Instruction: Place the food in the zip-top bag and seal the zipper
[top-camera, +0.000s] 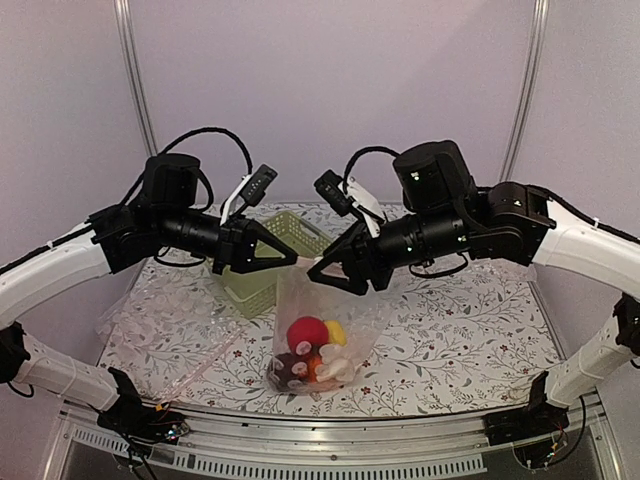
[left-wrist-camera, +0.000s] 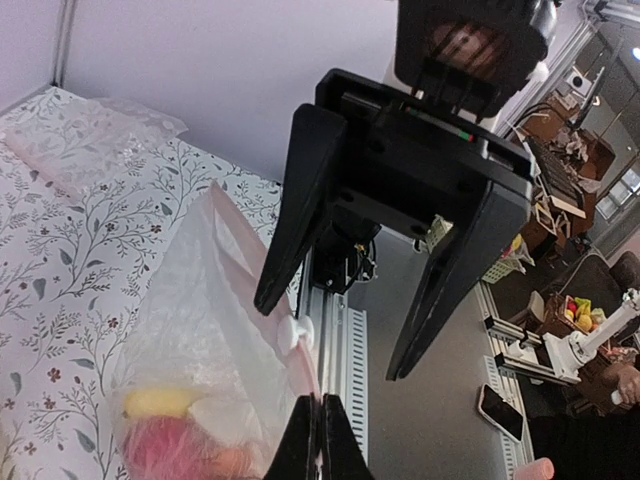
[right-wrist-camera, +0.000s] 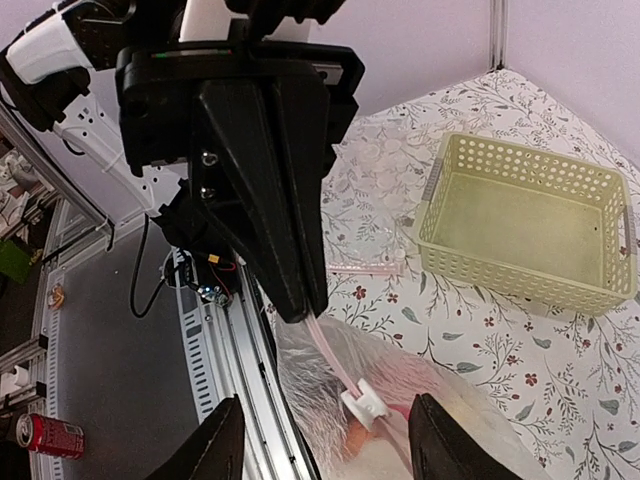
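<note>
The clear zip bag (top-camera: 335, 310) hangs at the centre, its bottom low on the table, with red, yellow, orange and dark food (top-camera: 308, 335) inside. My left gripper (top-camera: 292, 258) is shut on one end of its pink zipper strip, holding it up. My right gripper (top-camera: 335, 276) stands open close by, its fingers on either side of the strip, where the white zipper slider (right-wrist-camera: 365, 405) sits in the right wrist view. In the left wrist view the right fingertips are just above and around that slider (left-wrist-camera: 295, 335).
A green plastic basket stands at the back left. Loose clear bags (top-camera: 165, 330) lie on the left of the patterned table. The right side of the table is mostly clear.
</note>
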